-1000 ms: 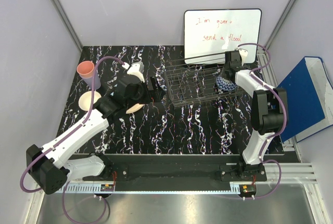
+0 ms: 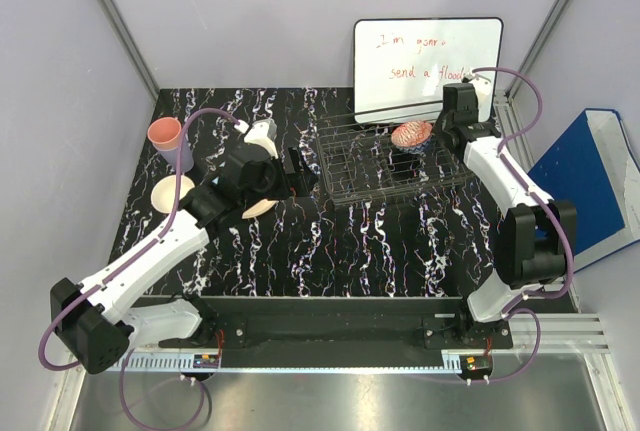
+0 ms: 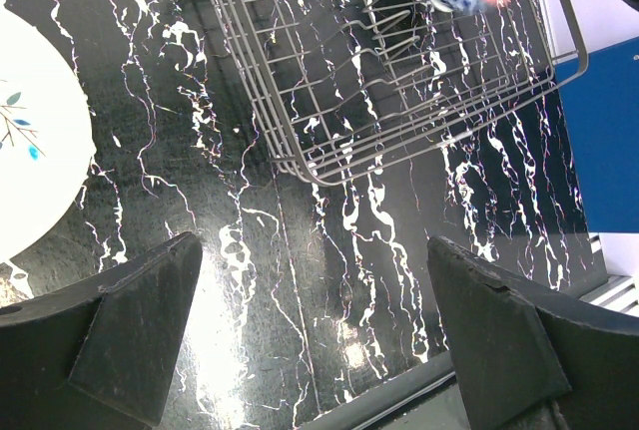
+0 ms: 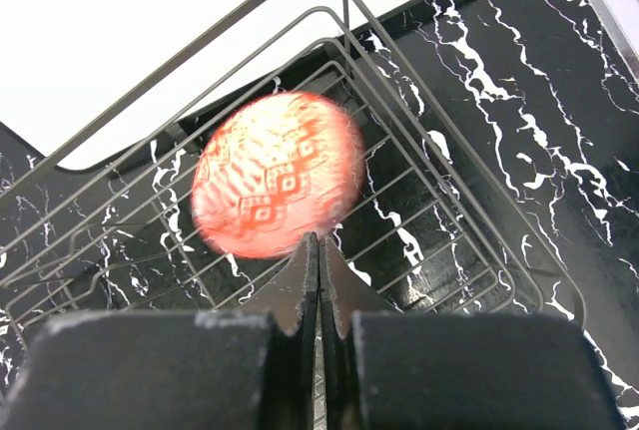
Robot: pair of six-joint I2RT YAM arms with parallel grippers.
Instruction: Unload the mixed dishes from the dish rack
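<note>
The wire dish rack (image 2: 365, 191) holds a bowl (image 2: 411, 134) with a red patterned face and blue underside, blurred in the right wrist view (image 4: 275, 171). My right gripper is shut beside the bowl, with nothing visible between its fingers. My left gripper is open over the counter, left of and in front of the rack. A pale plate (image 3: 30, 141) with a branch pattern lies left of it. The top view also shows another plate (image 2: 167, 196) and an orange-rimmed cup (image 2: 166, 131) at the left.
A whiteboard (image 2: 425, 56) stands behind the rack, and a blue board (image 2: 570, 181) is at the right. The dark marble counter (image 2: 370, 251) is clear in front of the rack.
The bowl has shifted left in the rack and now shows its red face instead of mostly blue pattern. My right arm has moved right; my left arm looks still.
</note>
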